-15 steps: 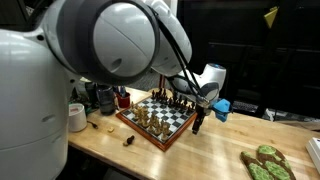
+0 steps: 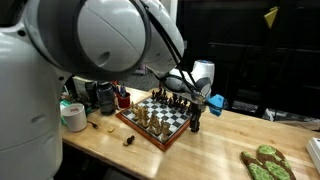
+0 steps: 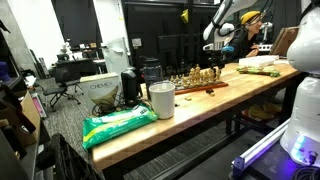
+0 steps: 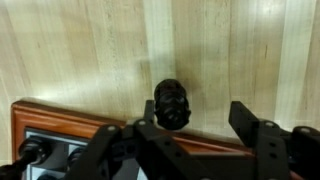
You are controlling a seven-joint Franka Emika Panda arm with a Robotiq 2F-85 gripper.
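A dark chess piece (image 4: 171, 103) stands on the bare wooden table just outside the chessboard (image 4: 75, 118), seen from above in the wrist view. My gripper is part open around it. The piece lies close to the left finger (image 4: 148, 113), while a clear gap separates it from the right finger (image 4: 241, 117). Whether the left finger touches it, I cannot tell. In exterior view 1 the gripper (image 2: 205, 106) points down at the board's right edge.
Dark and light pieces stand on the board. A small dark piece (image 2: 129, 141) lies on the table before it. A white mug (image 2: 74, 117) and a red cup (image 2: 124, 100) are at the left. A green patterned item (image 2: 267, 164) lies at right, with free table between.
In exterior view 1 my gripper has shifted left, closer to the chessboard's right edge. The board and the other things on the table look unchanged.
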